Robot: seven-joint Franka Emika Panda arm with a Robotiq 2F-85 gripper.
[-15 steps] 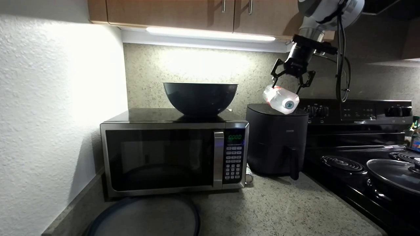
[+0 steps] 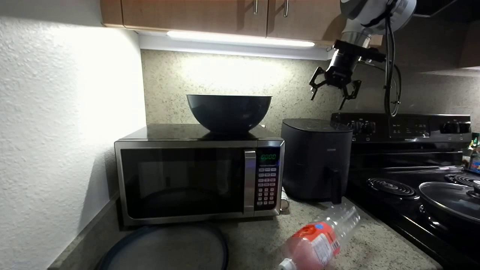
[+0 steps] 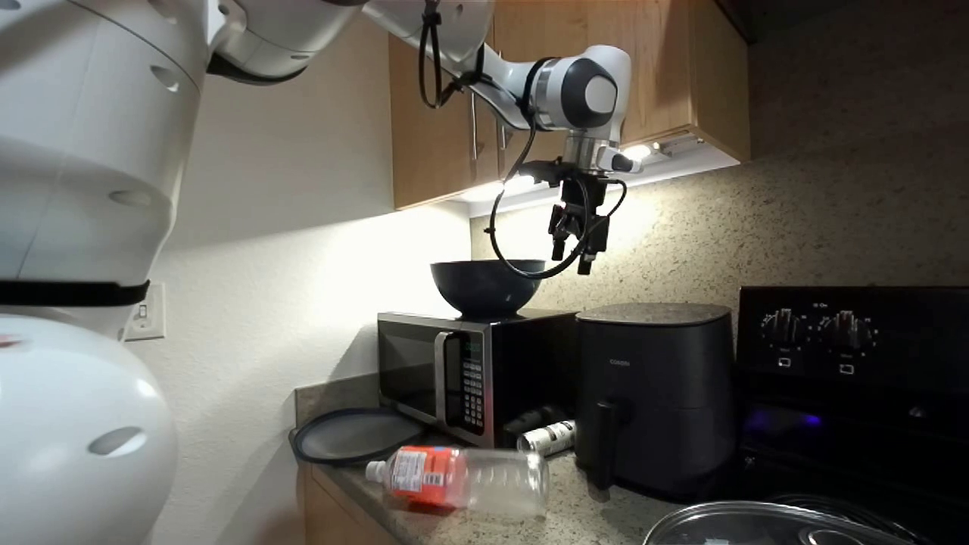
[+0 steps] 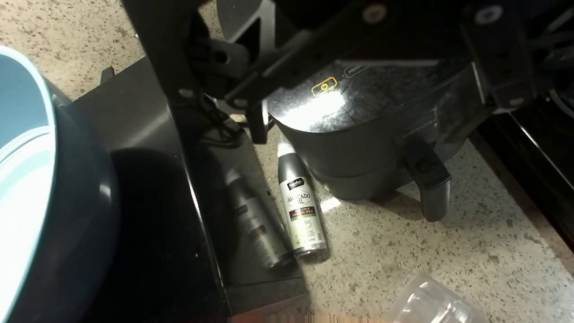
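My gripper hangs open and empty above the air fryer, well clear of its lid. On the counter below lies a clear plastic bottle with a red label, on its side and blurred. Its white cap points away from the stove, toward the front left. In exterior view 2 the same bottle lies in front of the microwave and air fryer, near the counter's front edge. The wrist view catches only the bottle's clear end at the bottom. No object shows between my fingers there.
A dark bowl sits on the microwave. A spray can lies between microwave and air fryer. A round dark-rimmed lid rests on the counter at front left. The stove at right holds a lidded pan.
The bottle was hanging between my fingers above the air fryer; now it is down on the counter in front of it. My fingers have parted, while the arm looks unmoved.
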